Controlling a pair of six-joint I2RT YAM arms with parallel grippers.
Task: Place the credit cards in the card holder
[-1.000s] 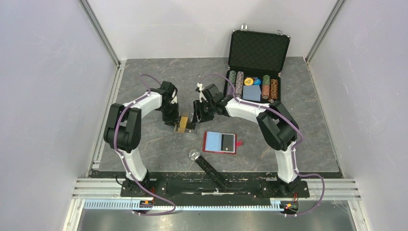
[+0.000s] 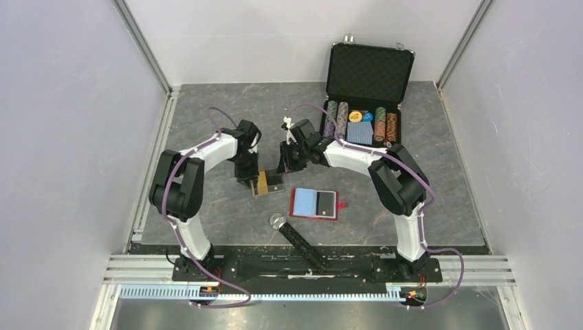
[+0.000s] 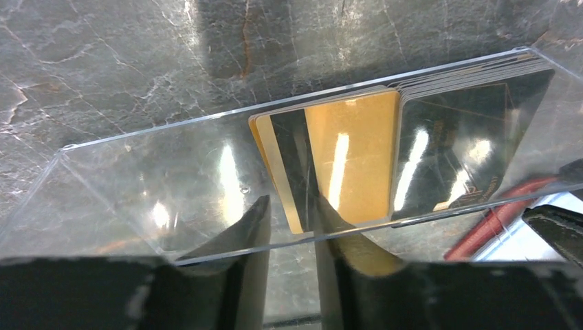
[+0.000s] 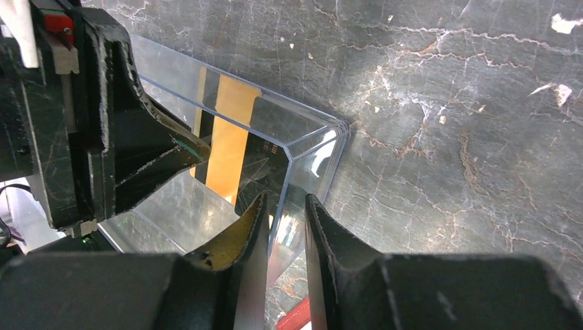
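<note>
A clear plastic box (image 3: 199, 172) holds a row of black cards (image 3: 460, 144) and a gold card (image 3: 357, 151) with a black stripe; it lies slightly left of the table's middle in the top view. Reaching over its near wall, my left gripper is partly open, its fingers apart near the gold card's lower left corner, which shows between them. The box's end wall passes between the fingers of my right gripper, which is shut on it. An open red-edged case (image 2: 314, 218), apparently the card holder, shows a blue panel and a black one.
A microphone (image 2: 300, 242) lies near the front edge. An open black case (image 2: 370, 71) with poker chips and playing cards stands at the back right. Bare grey table surrounds the box, though both arms are close together over it.
The box has gone from slightly turned to nearly square and sits a little farther right. My left gripper has shifted slightly right along with it; the right one has moved only slightly.
</note>
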